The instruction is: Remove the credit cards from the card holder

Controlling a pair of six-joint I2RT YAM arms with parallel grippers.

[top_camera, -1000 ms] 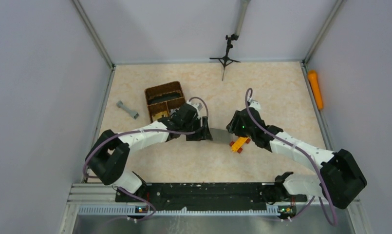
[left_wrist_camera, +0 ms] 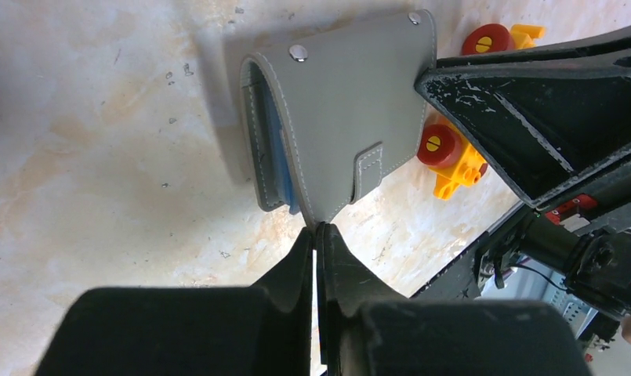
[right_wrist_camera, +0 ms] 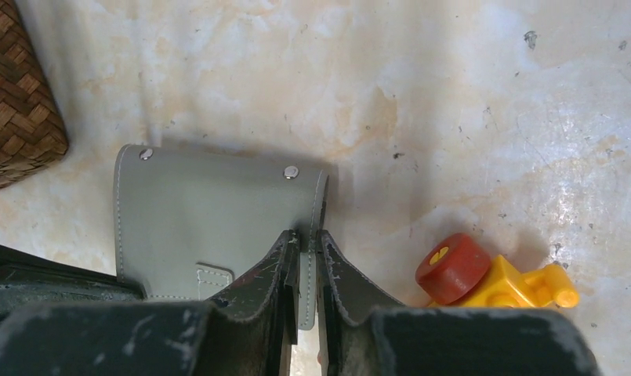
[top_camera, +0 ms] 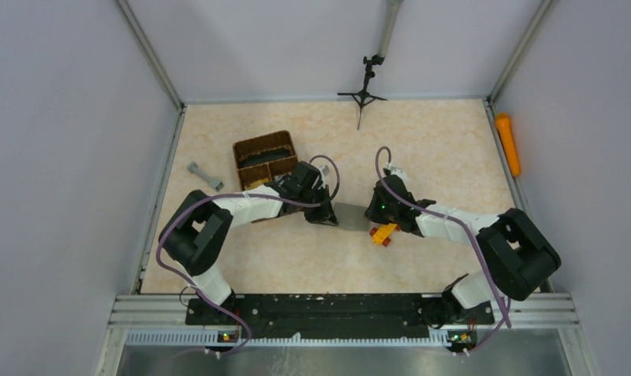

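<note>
The grey card holder [top_camera: 351, 217] lies mid-table between both grippers, its flap bowed up from the lower layer in the left wrist view. Inside the fold, a bluish layer [left_wrist_camera: 278, 153] shows; separate cards cannot be made out. My left gripper is shut, its tips touching the flap's near-left corner; whether the thin edge is pinched between them is unclear. At the opposite side, my right gripper is shut on the right edge of the holder.
Just right of the holder sits a yellow toy with red wheels [top_camera: 384, 233], close to my right gripper. A woven divided basket [top_camera: 239, 166] stands behind my left arm, with a grey wrench-like piece [top_camera: 205, 177] farther left. The table's front middle is clear.
Over the last second, my right gripper has come down and inward onto the holder's right edge. My left gripper has shifted slightly at the left edge, and its fingers have come together.
</note>
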